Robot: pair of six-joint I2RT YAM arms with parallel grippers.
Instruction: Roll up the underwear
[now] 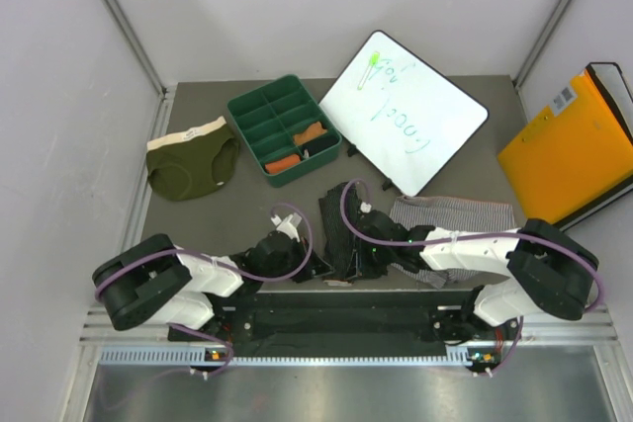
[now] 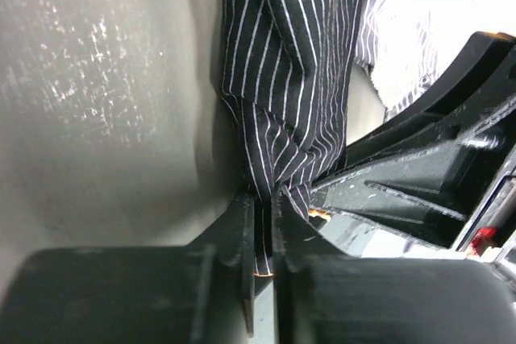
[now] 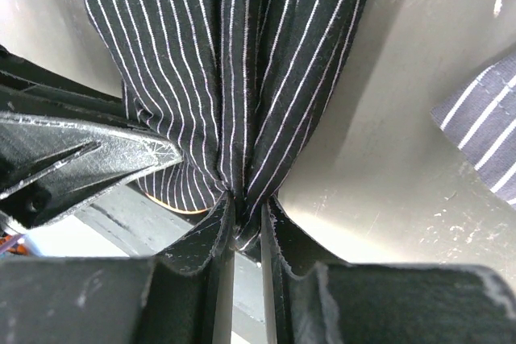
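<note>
A black pinstriped underwear [image 1: 337,219], folded to a narrow strip, lies near the table's front edge between my two arms. My left gripper is shut on its near end at the left side, the cloth bunched between the fingertips. At the same end, on the right side, my right gripper is shut on a gathered fold. Each gripper shows beside the other in the wrist views. The strip's far part is rumpled and runs away from the grippers. In the top view the fingertips partly hide the near end.
A green divided box [image 1: 287,130] holding a few rolled pieces stands behind. Olive underwear [image 1: 192,161] lies at the left, grey striped cloth [image 1: 455,212] at the right under my right arm. A whiteboard [image 1: 404,111] and a yellow box [image 1: 569,150] occupy the back right.
</note>
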